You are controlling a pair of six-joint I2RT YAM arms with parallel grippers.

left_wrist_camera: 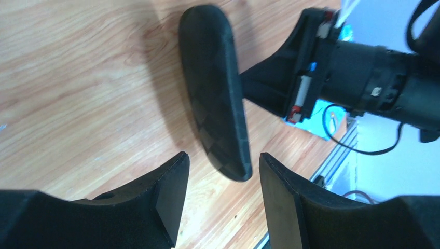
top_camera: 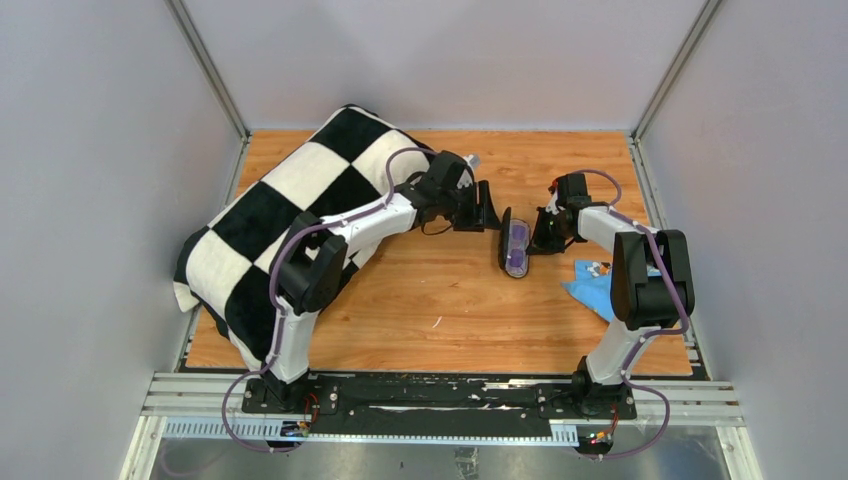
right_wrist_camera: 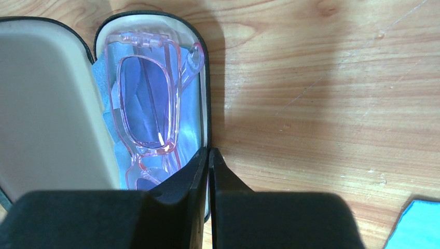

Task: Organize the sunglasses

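An open glasses case [top_camera: 505, 238] lies near the table's middle right, its dark lid [left_wrist_camera: 212, 88] raised on the left side. Inside, clear pinkish sunglasses [right_wrist_camera: 145, 145] rest on a blue cloth [right_wrist_camera: 192, 109]. My right gripper is shut on the case's right rim; whether it grips anything else is hidden. My left gripper hangs just left of the case, fingers apart, with nothing held; in its view the lid lies beyond the fingertips.
A checkered cushion or cloth [top_camera: 300, 190] covers the left of the table [top_camera: 440, 310]. A light blue cloth [top_camera: 590, 290] lies at the right under my right arm. The front middle is clear.
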